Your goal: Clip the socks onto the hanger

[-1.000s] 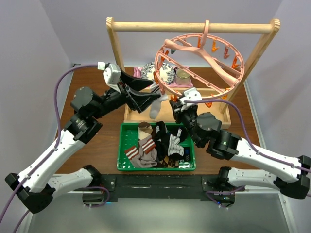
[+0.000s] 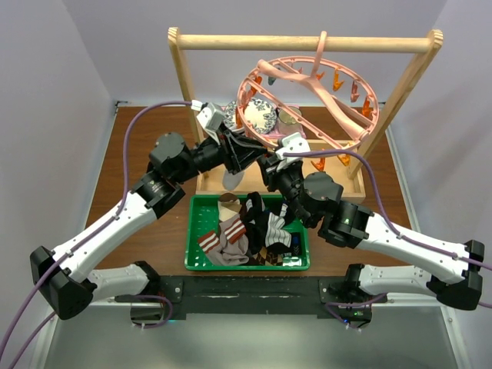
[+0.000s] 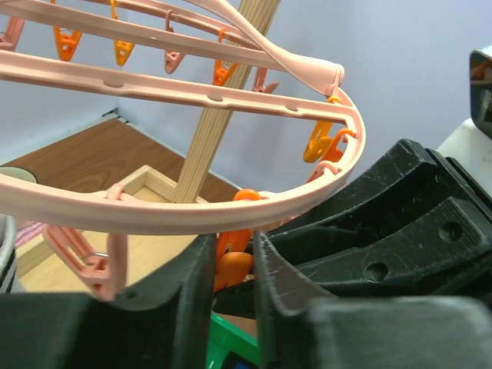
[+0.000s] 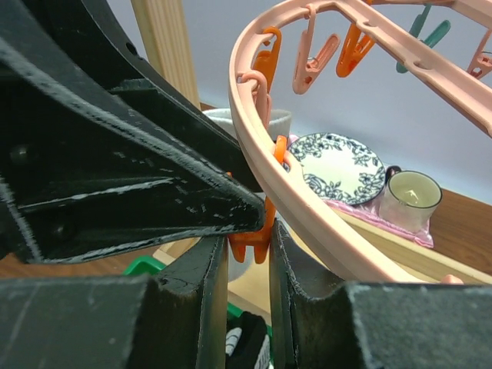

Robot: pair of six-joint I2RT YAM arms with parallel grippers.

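Observation:
My two grippers, left (image 2: 254, 152) and right (image 2: 267, 160), meet at the front-left rim of the pink hanger (image 2: 330, 142). An orange clip (image 3: 233, 269) sits between or just beyond the left fingertips in the left wrist view. The same clip (image 4: 261, 238) is at my right fingertips in the right wrist view, with the left gripper's black fingers beside it. Whether either grips it is unclear. A light grey sock (image 2: 233, 177) hangs below the left gripper, largely hidden in the wrist views.
A green bin (image 2: 192, 231) of socks sits in front of the wooden stand (image 2: 377, 38). A patterned plate (image 4: 338, 165) and mug (image 4: 409, 201) stand behind on a pink cloth. Several other clips hang around the ring.
My left arm has moved right and inward to the ring's rim, and my right arm has shifted left. The ring moved left.

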